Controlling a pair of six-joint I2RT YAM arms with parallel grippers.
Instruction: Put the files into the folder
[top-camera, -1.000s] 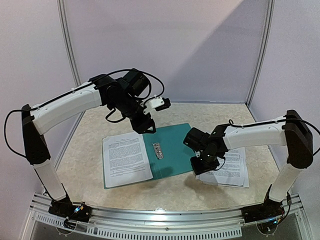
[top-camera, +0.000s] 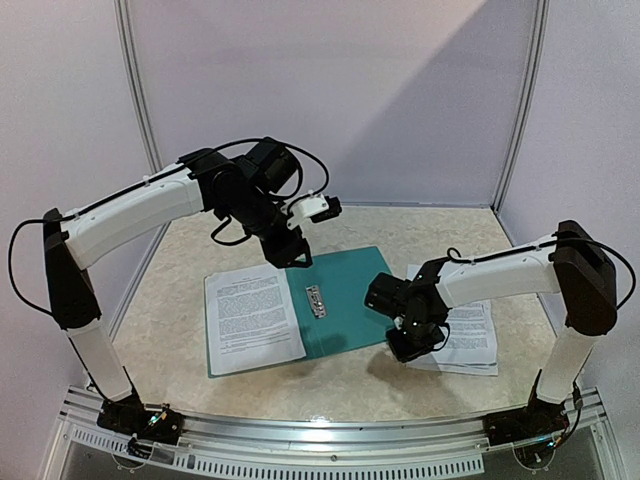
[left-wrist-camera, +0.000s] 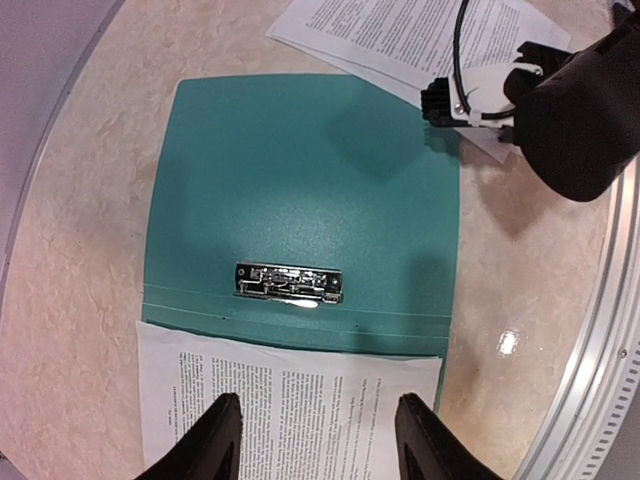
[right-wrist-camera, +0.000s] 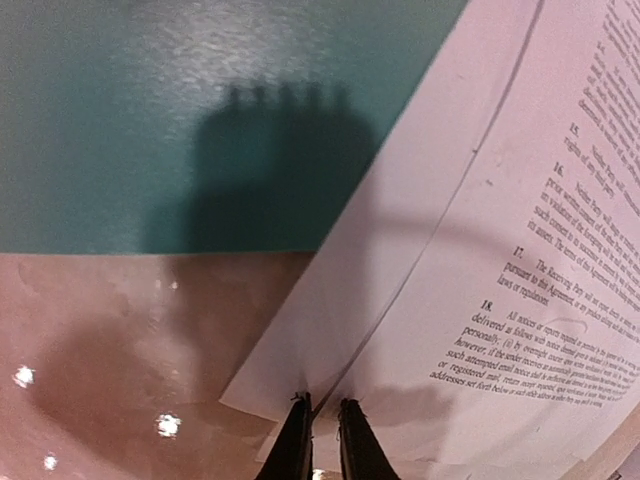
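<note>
The green folder (top-camera: 352, 285) lies spread flat, its metal clip (left-wrist-camera: 289, 283) near the middle. On its left half rests a printed sheet (top-camera: 250, 320). Loose files (top-camera: 470, 335) lie to the right, partly under my right arm, their near-left part overlapping the folder's edge in the right wrist view. At the lower-left corner of these files (right-wrist-camera: 500, 330) is my right gripper, its fingers a narrow gap apart; whether paper is between them cannot be told. My left gripper hangs above the folder, open and empty.
A metal rail (top-camera: 330, 430) runs along the table's front edge, and pale walls close in the sides and back. Bare tabletop (top-camera: 300, 395) shows in front of the folder. The right arm (left-wrist-camera: 580, 130) stands over the folder's right edge.
Over the last second my right gripper has shifted slightly toward the front, near the corner of the loose files. The left arm, folder and printed sheet look unmoved.
</note>
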